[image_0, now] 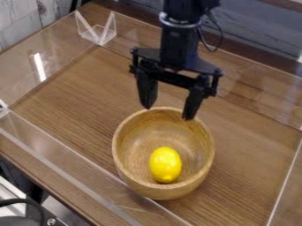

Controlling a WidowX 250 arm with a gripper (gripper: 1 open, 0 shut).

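Observation:
My black gripper (pixel 171 94) hangs over the middle of the table, just above the far rim of a tan round bowl (pixel 124 152). It is open, with its two dark fingers spread wide apart and nothing seen between them. A yellow oval object (pixel 165 164) lies inside the bowl, toward its front. The gripper's arm rises from it to the top of the view and hides the table behind it.
The brown wooden table (pixel 65 101) is clear to the left and right of the bowl. Clear plastic brackets stand at the upper left and left edge. A black cable lies at the lower left corner.

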